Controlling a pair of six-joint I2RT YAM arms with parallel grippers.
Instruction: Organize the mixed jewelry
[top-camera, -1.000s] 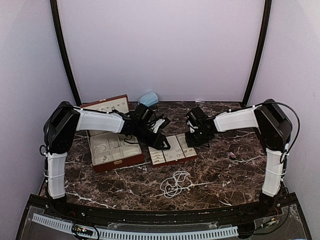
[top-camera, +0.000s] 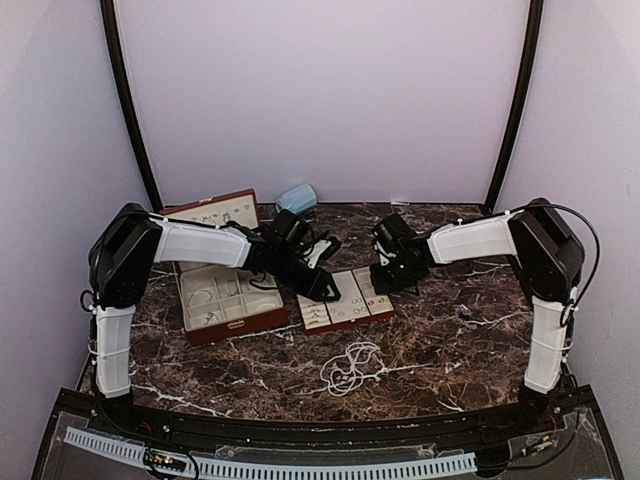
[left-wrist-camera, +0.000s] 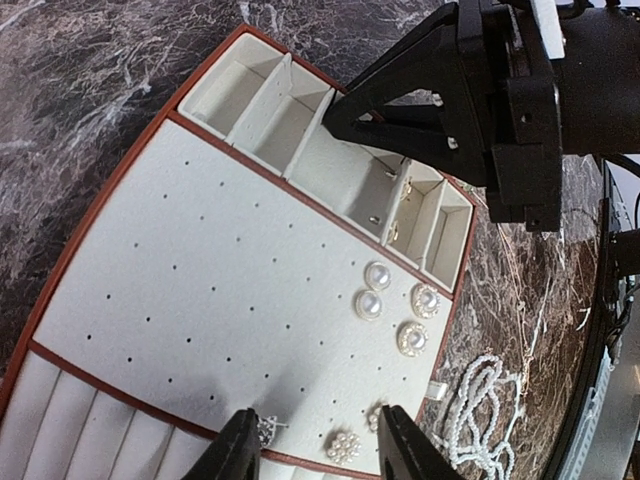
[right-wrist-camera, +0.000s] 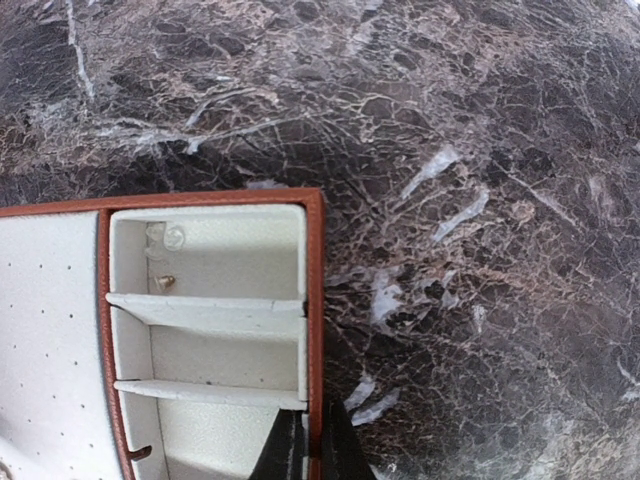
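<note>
A red-edged tray (top-camera: 348, 324) lies flat on the table, with its white pinned panel (left-wrist-camera: 190, 245) holding several pearl earrings (left-wrist-camera: 368, 304) and flower-like studs (left-wrist-camera: 343, 447). Low over that panel, my left gripper has its fingers apart; a small silver earring (left-wrist-camera: 267, 431) rests beside its left finger at the panel's edge. At the opposite side, the fingers of my right gripper straddle the outer wall (right-wrist-camera: 315, 330) of the tray and are shut on it. A gold stud back (right-wrist-camera: 165, 283) and clear backs (right-wrist-camera: 174, 237) sit in one corner compartment.
To the left stands the open jewelry box (top-camera: 238, 326) with several compartments. A tangled white strand (top-camera: 352, 372) lies in front of the tray, and a blue item (top-camera: 296, 198) is at the back. Bare marble (top-camera: 470, 360) stretches across the right side.
Both arms look almost the same as a second ago, the left gripper at most slightly shifted. The tray and the white strand have not moved.
</note>
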